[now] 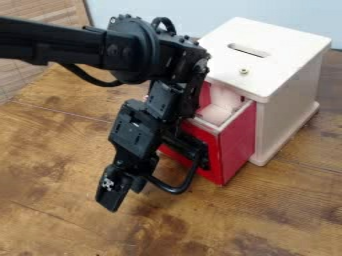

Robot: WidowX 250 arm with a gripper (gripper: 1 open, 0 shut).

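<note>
My black gripper (115, 186) hangs low over the wooden table, left of and in front of the red drawer; its fingers point down, and whether they are open or shut is unclear. The red drawer (229, 150) juts part way out of a white wooden box (290, 90), which has a slot and a small knob. Pale pink rounded items (221, 105) lie inside the drawer. My arm hides the drawer's left part.
The wooden table (80, 215) is clear at the front and left. A woven mat or panel (20, 75) shows at the back left edge, with a pale wall behind.
</note>
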